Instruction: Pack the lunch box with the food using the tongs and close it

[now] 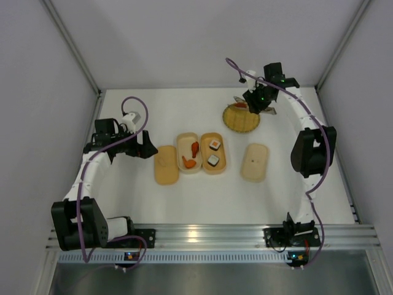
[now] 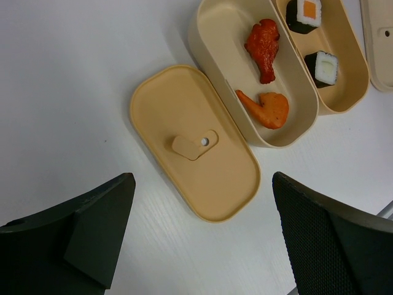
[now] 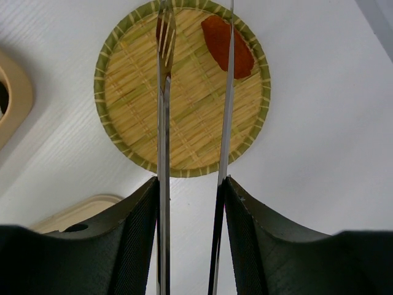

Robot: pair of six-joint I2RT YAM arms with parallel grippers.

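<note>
My right gripper is shut on metal tongs, whose two arms run between its fingers and stand apart at the tips, one tip fork-shaped. They hang over the round woven plate. A red-orange food piece lies on that plate, partly behind the other tong arm. In the top view the left box holds a red drumstick and an orange shrimp-like piece. Two sushi pieces sit in the right box. Above the tan lid, my left gripper is open and empty.
The tan lid lies flat beside the left box, its small latch turned aside. A paler lid lies right of the boxes, below the plate. The table's front and far left are clear.
</note>
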